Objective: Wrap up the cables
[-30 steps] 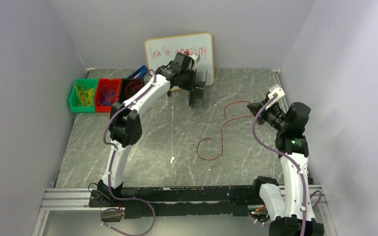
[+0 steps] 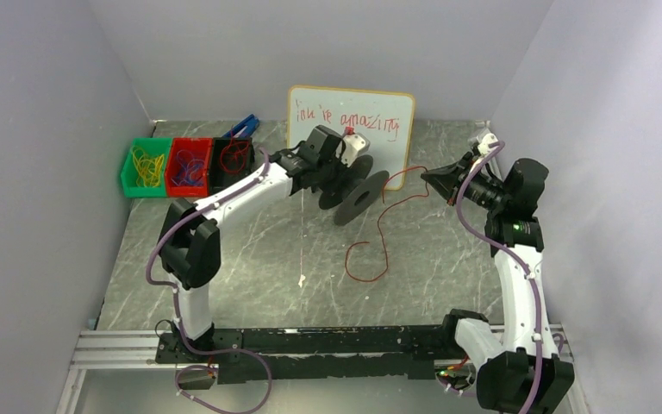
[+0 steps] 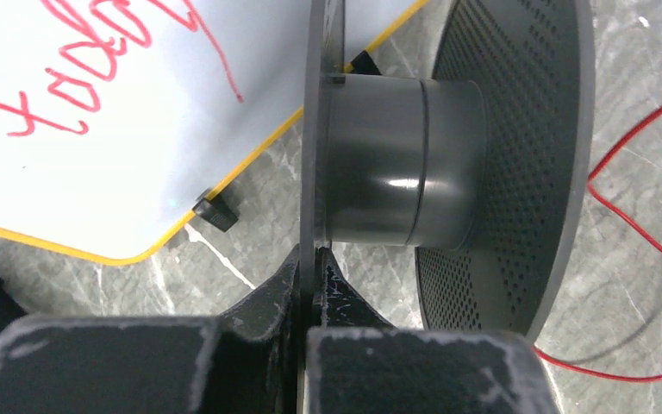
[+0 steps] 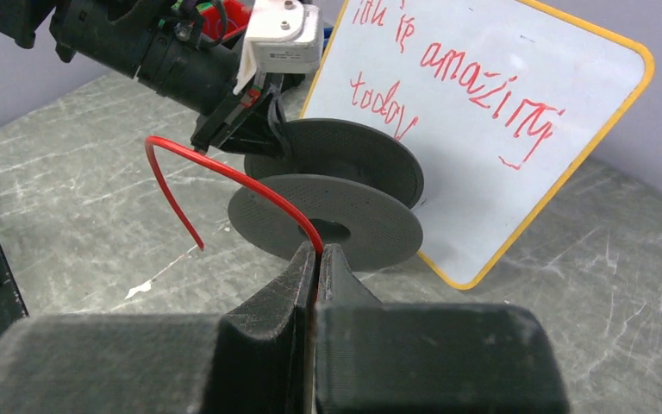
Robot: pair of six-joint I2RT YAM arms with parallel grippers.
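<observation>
A dark grey spool [image 2: 362, 197] with two perforated flanges is held by my left gripper, whose fingers are shut on one flange edge. In the left wrist view its hub [image 3: 392, 159] lies sideways, right of the fingers. My right gripper is shut on the red cable [image 4: 263, 190], which arches from the fingertips, its free end hanging toward the spool's side. In the top view the rest of the red cable [image 2: 381, 233] winds over the table in an S shape.
A whiteboard [image 2: 327, 103] with red writing leans at the back, behind the spool. Green [image 2: 128, 181], red [image 2: 175, 185] and black bins with cables, plus a blue tool [image 2: 246, 125], are at the back left. The front-left table [image 2: 181, 302] is largely clear.
My left gripper has moved toward the front with the spool, which has turned. My right gripper has moved back and left with the cable. The whiteboard has shifted rightward.
</observation>
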